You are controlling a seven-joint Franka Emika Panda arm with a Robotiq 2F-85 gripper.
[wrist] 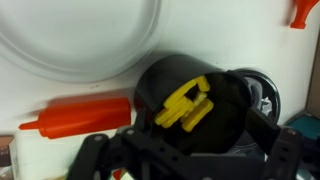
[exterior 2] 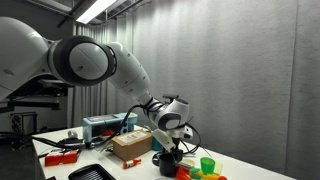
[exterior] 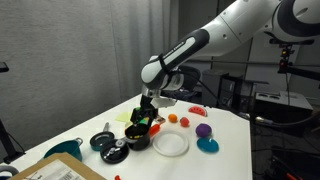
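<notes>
A black pot (wrist: 172, 72) holds several yellow pieces (wrist: 186, 103), seen from above in the wrist view. My gripper is open over the pot, its two dark fingers apart toward the pot's sides. Nothing shows gripped between them. In exterior view 1 the gripper (exterior: 147, 116) hangs low at the mouth of the pot (exterior: 138, 142); whether its fingertips touch the pot or the yellow pieces cannot be told. In exterior view 2 the pot (exterior 2: 168, 162) stands beneath the arm.
A white plate (wrist: 75, 40) and a red bottle (wrist: 82, 117) lie close to the pot. Left of it in exterior view 1 are a black pan (exterior: 114, 152) and a teal bowl (exterior: 64, 149). Several toy foods and a blue dish (exterior: 208, 145) sit rightward. The front table has a cardboard box on it at the left.
</notes>
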